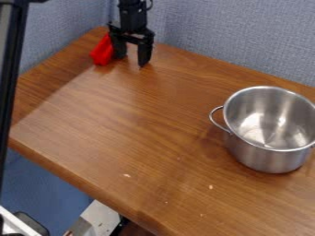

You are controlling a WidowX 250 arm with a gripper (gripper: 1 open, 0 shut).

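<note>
My gripper (131, 50) is low at the back left of the wooden table (123, 129), open, its black fingers set apart. A red object (101, 52) lies beside and partly behind its left finger; I cannot tell whether they touch. A large steel pot (270, 138) with side handles stands on the right of the table.
Blue-grey padded walls (234, 37) border the table at the back and left. The middle and front of the table are clear. A dark bar crosses the upper left edge of the view.
</note>
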